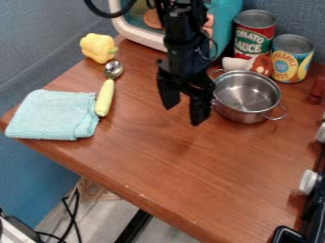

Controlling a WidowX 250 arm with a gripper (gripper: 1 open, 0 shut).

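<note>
My black gripper hangs over the middle of the wooden table, just left of a steel pot, its fingers spread apart with nothing visible between them. Left of it lie a spoon with a pale yellow handle and a folded light blue cloth. A yellow pepper sits at the back left.
Two cans, a tomato can and a yellow-labelled can, stand at the back right, near a turquoise-and-white toy appliance. A dark appliance lines the right edge. The front of the table is clear.
</note>
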